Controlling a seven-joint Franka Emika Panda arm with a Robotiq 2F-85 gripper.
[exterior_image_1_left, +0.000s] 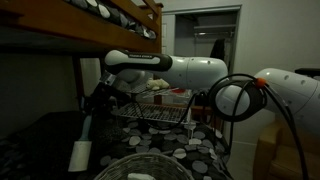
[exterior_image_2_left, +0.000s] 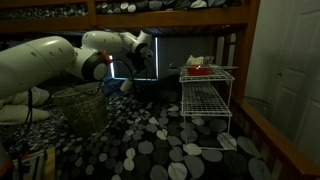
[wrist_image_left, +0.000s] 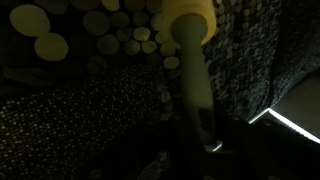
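Note:
A lint-roller-like tool hangs roller-down from my gripper (exterior_image_1_left: 90, 106), which is shut on the upper end of its handle. In exterior view 1 the pale roller head (exterior_image_1_left: 80, 156) is over the dark bed at the left, below the grey-green handle (exterior_image_1_left: 87, 128). The wrist view shows the handle (wrist_image_left: 195, 80) running up to the yellowish roller head (wrist_image_left: 189, 16); the fingers there are mostly lost in darkness. Under the tool lies a dark bedspread with grey dots (exterior_image_2_left: 178, 170). Whether the roller touches the cloth I cannot tell.
A wicker basket (exterior_image_1_left: 112, 171) stands in the foreground. A white wire rack (exterior_image_2_left: 205, 98) with a red item (exterior_image_2_left: 198, 72) on it stands on the bed. Overhead runs the wooden upper bunk rail (exterior_image_2_left: 190, 18), close above the arm.

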